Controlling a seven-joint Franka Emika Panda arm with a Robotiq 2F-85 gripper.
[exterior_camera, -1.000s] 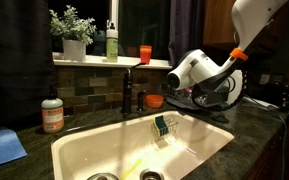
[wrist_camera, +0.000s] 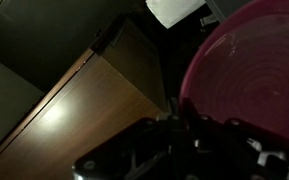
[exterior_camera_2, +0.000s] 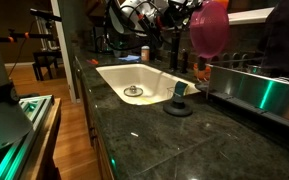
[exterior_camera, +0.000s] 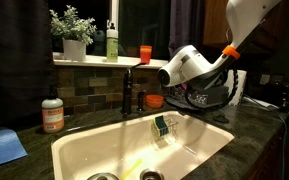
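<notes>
In the wrist view my gripper is shut on the rim of a pink, rounded dish (wrist_camera: 249,70); whether it is a bowl or a plate I cannot tell. In exterior view 2 the pink dish (exterior_camera_2: 210,28) hangs raised over the counter's far right side, clear of the surface below. My white arm (exterior_camera: 189,68) reaches in from the upper right in exterior view 1, and the gripper's fingertips cannot be made out there.
The white sink (exterior_camera: 94,152) has a small wire caddy (exterior_camera: 164,126) at its back. A metal dish rack (exterior_camera_2: 249,88) stands on the dark counter (exterior_camera_2: 174,145). A soap bottle (exterior_camera: 52,112), an orange bowl (exterior_camera: 154,101) and the faucet (exterior_camera: 127,92) line the back.
In exterior view 1 the arm's white forward part has shifted slightly left and upward. The sink and the things around it have stayed put.
</notes>
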